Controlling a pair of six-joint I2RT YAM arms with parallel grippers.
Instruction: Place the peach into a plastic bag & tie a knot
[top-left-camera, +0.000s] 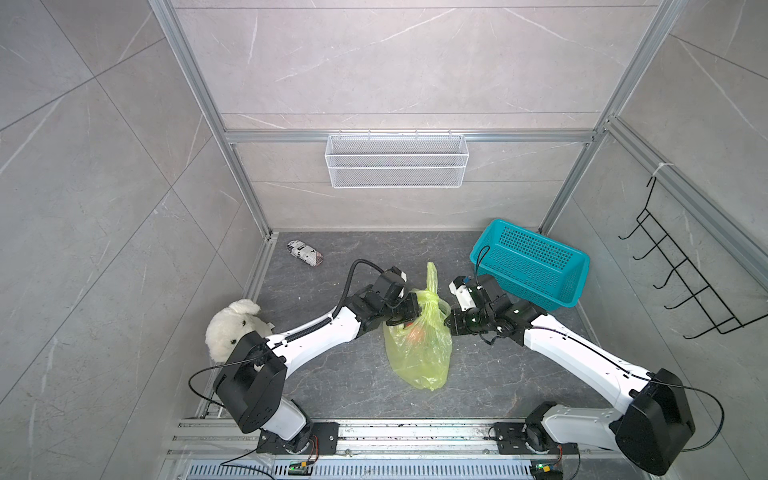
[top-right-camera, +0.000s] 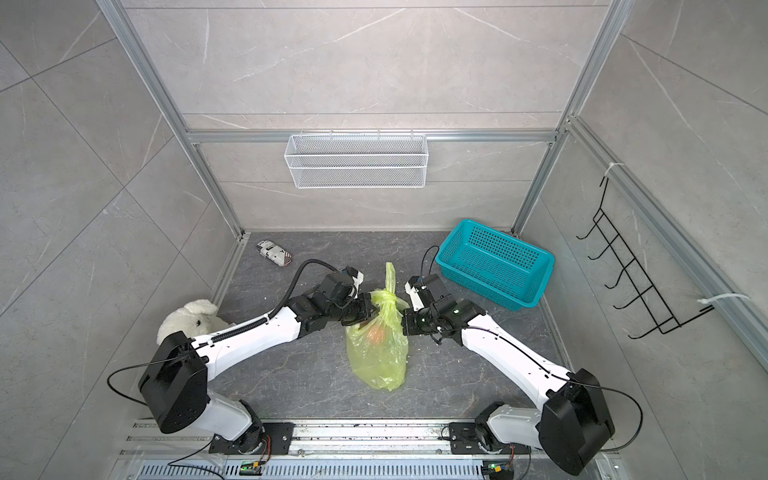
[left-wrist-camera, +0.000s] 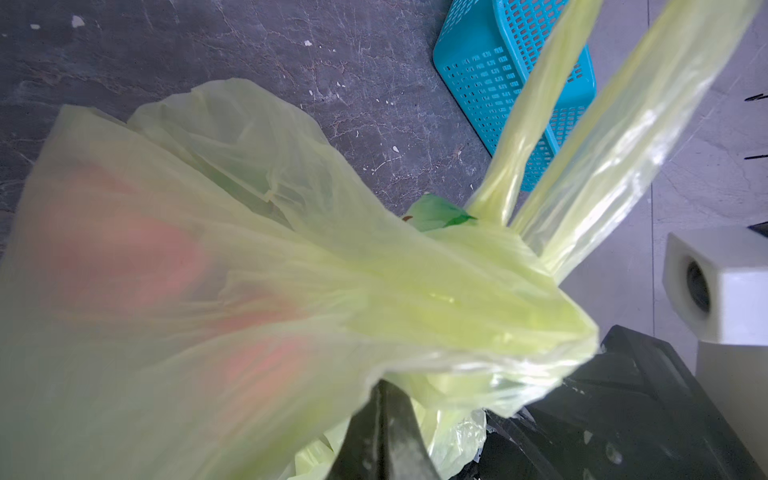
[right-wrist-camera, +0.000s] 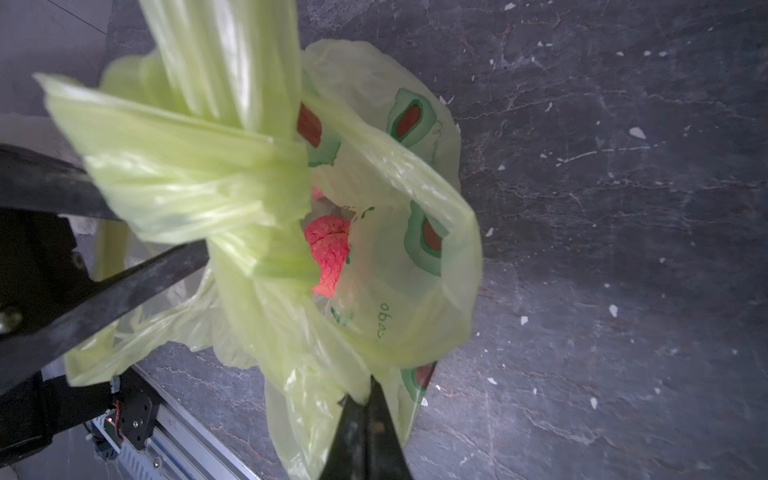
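Observation:
A yellow translucent plastic bag (top-left-camera: 417, 356) stands between my grippers, its top twisted upward into a gathered knot-like bunch (right-wrist-camera: 240, 184). A pink wrinkled object (right-wrist-camera: 326, 252), probably the peach, shows inside it in the right wrist view. My left gripper is shut at the bag's gathered neck, with film draped over its tips; what is between them is hidden. My right gripper is shut at the bag, thin film at its tips; whether it pinches the film is unclear.
A teal basket (top-left-camera: 529, 264) sits at the back right, a patterned small object (top-left-camera: 305, 253) at the back left and a white plush toy (top-left-camera: 232, 328) at the left edge. A wire rack (top-left-camera: 396, 160) hangs on the back wall.

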